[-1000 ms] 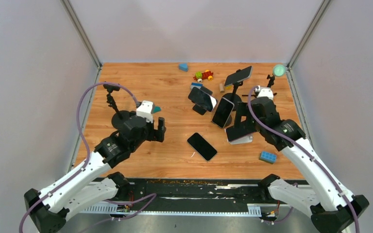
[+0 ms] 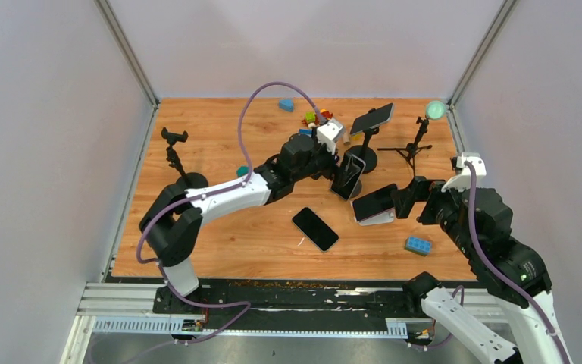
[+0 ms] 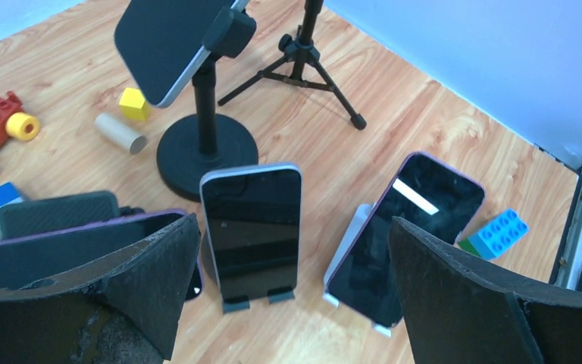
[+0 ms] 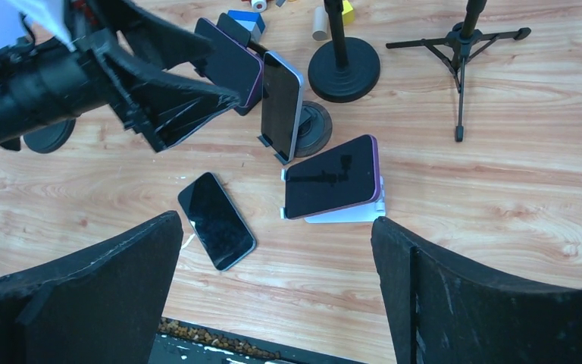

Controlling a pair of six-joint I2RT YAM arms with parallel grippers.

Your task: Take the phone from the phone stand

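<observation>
Several phones rest on stands. My left gripper is open just left of an upright phone on a round-based stand; in the left wrist view this phone stands beyond the gap between the fingers. The top view hides another phone behind the left gripper; it shows as a purple-edged phone in the right wrist view. A third phone leans on a white stand. Open and empty, my right gripper hovers right of it. One phone sits on a tall stand.
A loose phone lies flat at the front middle. A tripod with a pale green disc stands back right, and an empty black stand at left. A blue brick is front right. The front left table is clear.
From the left, my left gripper has swung right and back to the upright phone. My right gripper has drawn back rightward and forward from the white stand. The phones look unmoved.
</observation>
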